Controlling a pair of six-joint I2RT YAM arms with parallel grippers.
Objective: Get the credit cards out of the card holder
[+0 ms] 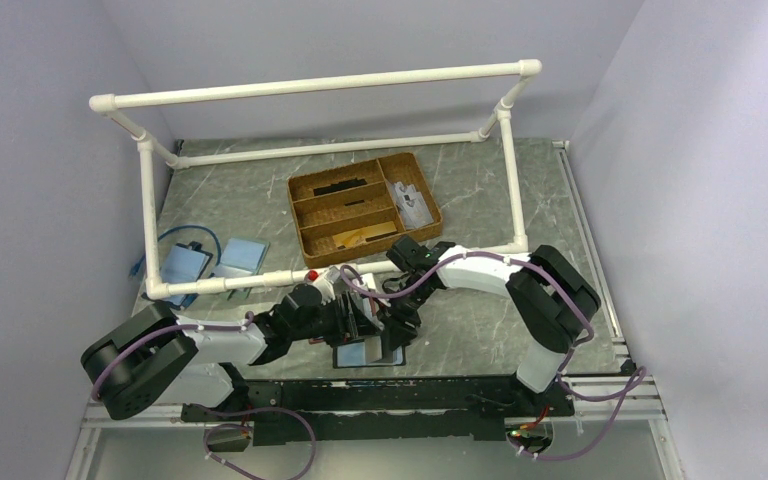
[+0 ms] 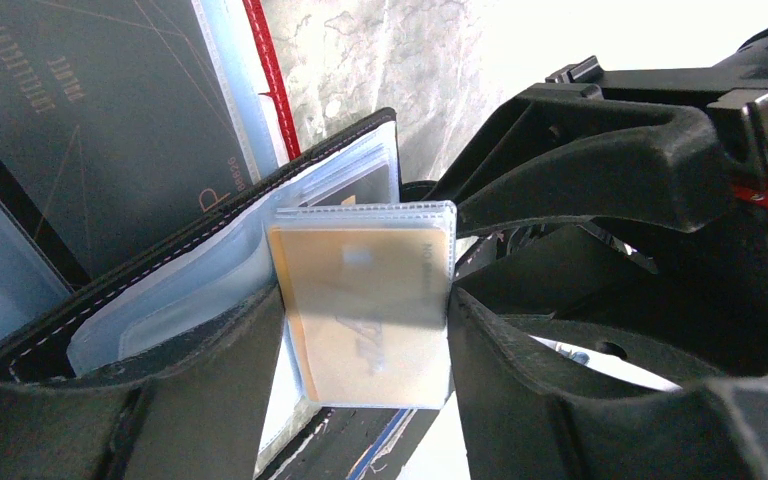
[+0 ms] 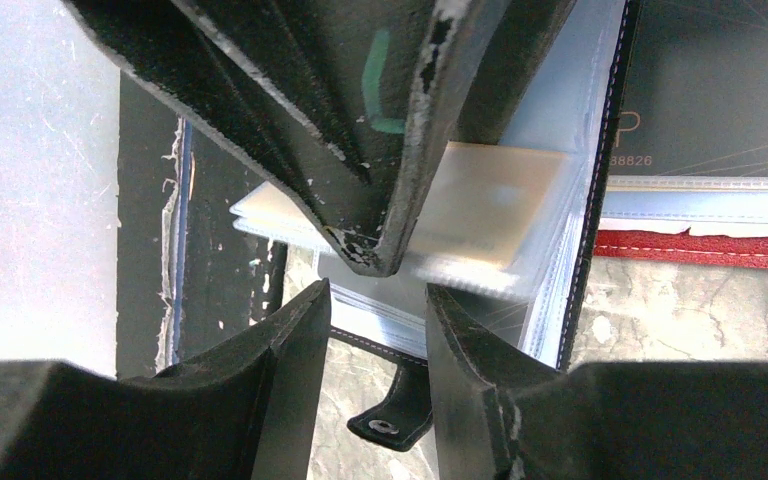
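Note:
The card holder (image 2: 190, 250), black-edged with clear sleeves and grey cards, lies at the front of the table. My left gripper is shut on its clear sleeves with a tan card (image 2: 360, 270) inside, which stand out toward the camera. My right gripper is at the same holder, fingers part open, just below those sleeves and in front of a grey card in a lower sleeve (image 3: 380, 285); whether anything is between its fingertips is hard to tell. In the top view both grippers crowd together over the holder, hiding much of it.
A brown compartment tray (image 1: 345, 205) stands at the back centre. Blue holders (image 1: 242, 255) lie at the left. A white pipe frame (image 1: 260, 280) crosses just behind the grippers. The table at the right is clear.

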